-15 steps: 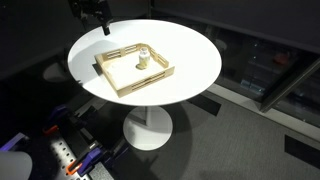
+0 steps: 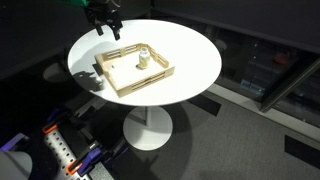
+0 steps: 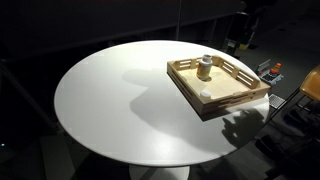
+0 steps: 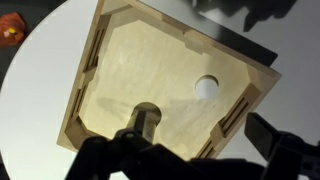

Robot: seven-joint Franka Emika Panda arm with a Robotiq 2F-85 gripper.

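A wooden tray (image 2: 128, 91) with slotted sides rests on the white round table, toward the robot's side. Inside it stands a small jar (image 2: 144, 60), upright; exterior view 2 shows the same jar (image 3: 204, 70) near the tray's far side. A round white lid-like disc (image 4: 207, 88) lies flat on the tray floor, apart from the jar, and the disc (image 3: 206, 94) also shows near the tray's front corner. My gripper (image 2: 107, 35) hangs above the table near the tray's back left, open and holding nothing. In the wrist view its dark fingers (image 4: 115, 157) partly cover the tray's lower edge.
Much of the white tabletop (image 3: 120, 105) is bare around the tray. An orange object (image 4: 12, 30) shows near the table's edge in the wrist view. Dark arm shadows fall across the table beside the tray.
My gripper has shifted slightly to the right in exterior view 1 over the last second. The tray and jar have stayed put.
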